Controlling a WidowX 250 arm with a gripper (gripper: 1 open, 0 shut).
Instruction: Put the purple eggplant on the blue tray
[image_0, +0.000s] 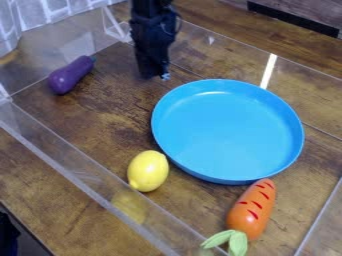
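At the left of the camera view the purple eggplant (71, 75) lies on the brown wooden table surface, near the clear side wall. The round blue tray (297, 160) is right of centre and looks empty. My dark gripper (154, 73) hangs at the top, between the eggplant and the tray and apart from both. Its fingers point down and are dark and small, so whether they are apart or closed is unclear. No object shows at the fingertips.
In front of the tray lies a yellow lemon (147, 171), left of an orange toy carrot (251, 208) with green leaves. A low transparent wall (80, 165) runs along the near left. Between eggplant and tray the wood is bare.
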